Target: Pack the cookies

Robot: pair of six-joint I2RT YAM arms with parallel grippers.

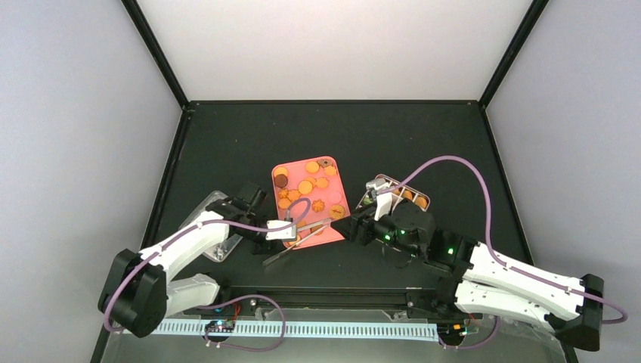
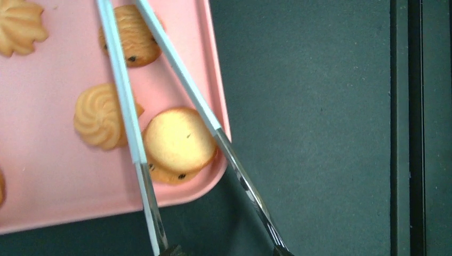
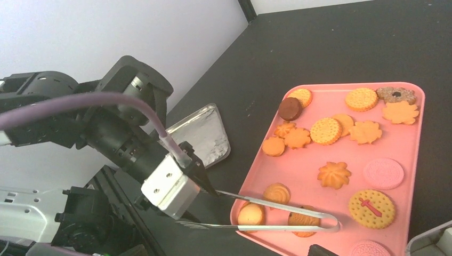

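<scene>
Steel tongs point(image 3: 282, 226) lie across the near part of the pink tray point(image 1: 332, 181), over a round pale cookie point(image 2: 181, 138), a spiral cookie point(image 2: 101, 120) and a textured cookie point(image 2: 133, 37). My left gripper point(image 1: 276, 246) is at the tongs' tips, open. My right gripper point(image 1: 340, 225) stands open at the tray's right edge, near the tongs' bend; its fingers are mostly out of its own wrist view. More cookies lie across the tray.
An empty metal tray point(image 3: 194, 136) lies at the left, partly under the left arm. A compartmented container with cookies point(image 1: 419, 203) stands at the right. The back of the table is clear.
</scene>
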